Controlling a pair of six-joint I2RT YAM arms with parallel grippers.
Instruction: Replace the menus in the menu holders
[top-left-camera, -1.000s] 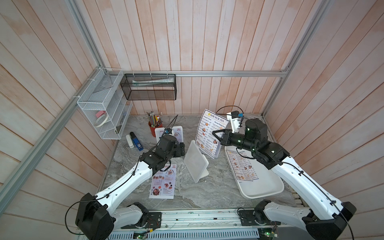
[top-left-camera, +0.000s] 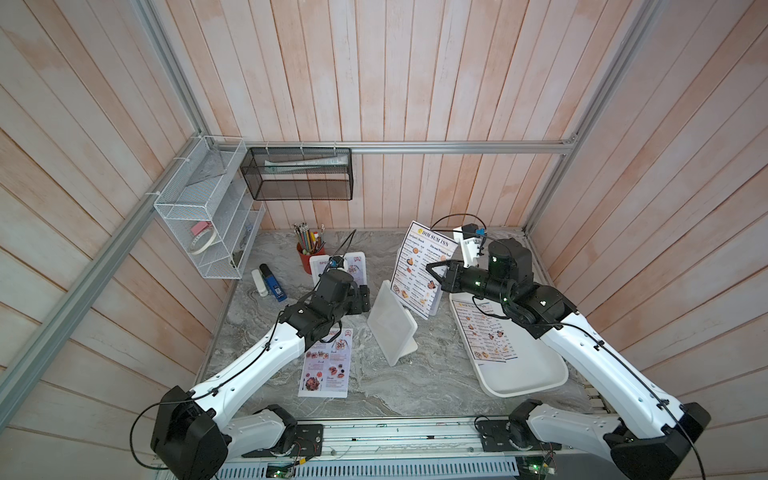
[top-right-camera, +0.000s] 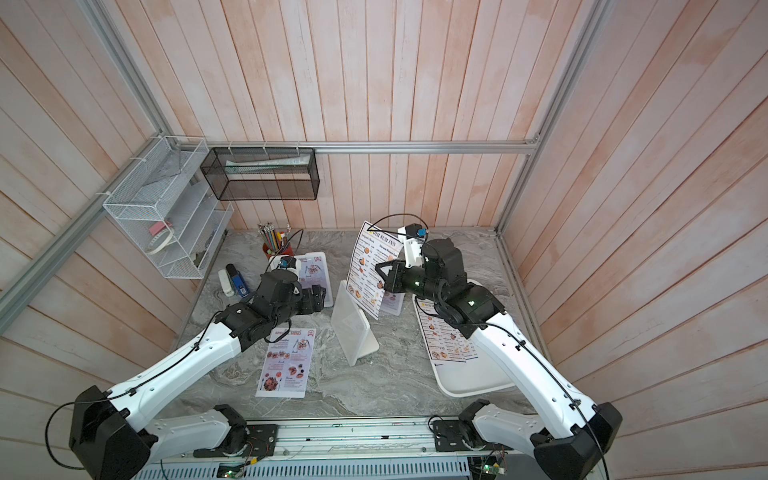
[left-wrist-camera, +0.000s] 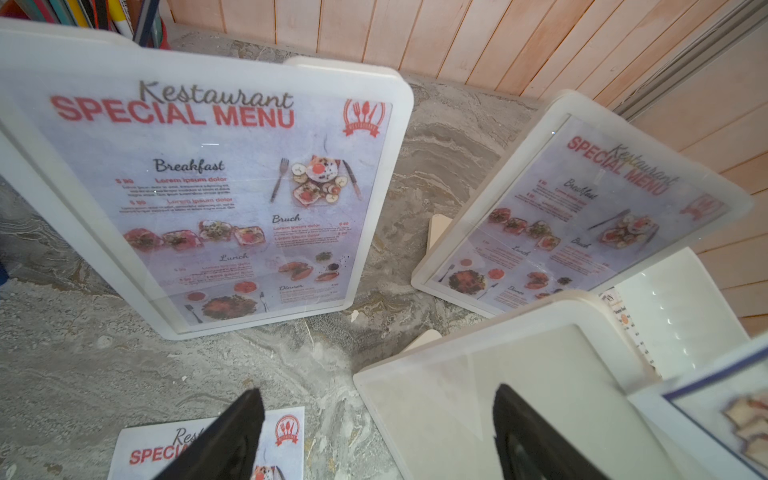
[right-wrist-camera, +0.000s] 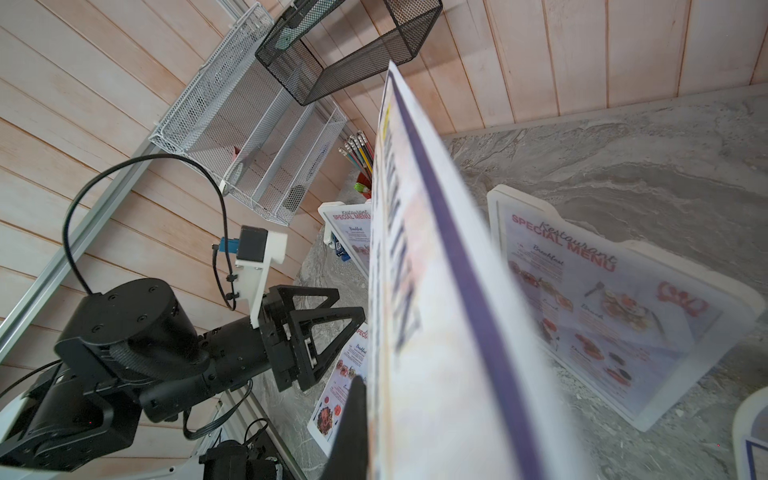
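Note:
My right gripper (top-left-camera: 433, 269) is shut on the right edge of a Dim Sum Inn menu sheet (top-left-camera: 417, 260), which it holds raised and tilted. Left of and below that sheet stands an empty menu holder (top-left-camera: 392, 324) with a clear pocket, leaning on its foot. My left gripper stands open over the table, with nothing between its fingers. Two more holders, left (left-wrist-camera: 264, 172) and right (left-wrist-camera: 592, 208), stand upright in the left wrist view with Restaurant Special Menu sheets inside. One such sheet (top-left-camera: 326, 364) lies flat on the table.
A white tray (top-left-camera: 528, 377) at the right bears more Dim Sum menus (top-left-camera: 484, 332). A red pencil cup (top-left-camera: 309, 257), a blue marker (top-left-camera: 273, 281) and a white eraser (top-left-camera: 259, 281) are at the back left. The front middle of the table is bare.
The right gripper and its menu have shifted very slightly down and to the right. My left arm and the holders have stayed put.

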